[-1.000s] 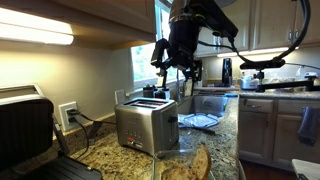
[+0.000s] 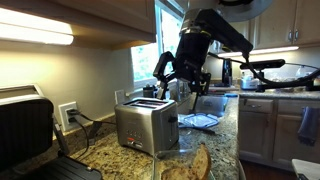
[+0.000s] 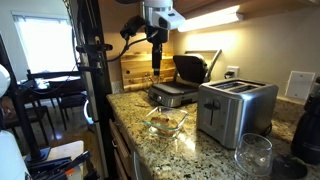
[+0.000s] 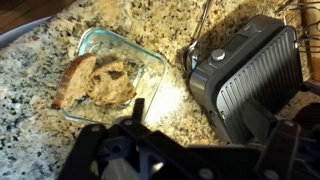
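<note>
My gripper (image 2: 182, 90) hangs above the counter near the toaster, its fingers spread apart and nothing between them. In exterior view 2 the gripper (image 3: 166, 65) is high over a clear glass dish (image 3: 166, 122). Seen from the wrist, the glass dish (image 4: 154, 78) lies ahead and to the left, with two pieces of bread (image 4: 111, 83) in it; one leans on the dish's left side. A silver two-slot toaster (image 3: 238, 108) stands beside the dish. A dark ribbed grill press (image 4: 258, 75) shows to the right in the wrist view.
An upturned glass (image 3: 254, 155) stands close to the toaster's side. The opened grill (image 3: 178, 92) sits farther along the counter by the wall. The sink (image 2: 208, 104) is past the toaster. Bare granite (image 3: 165, 158) lies along the front edge.
The arm has come down somewhat and the gripper has turned a little. The toaster and the bread have stayed where they were.
</note>
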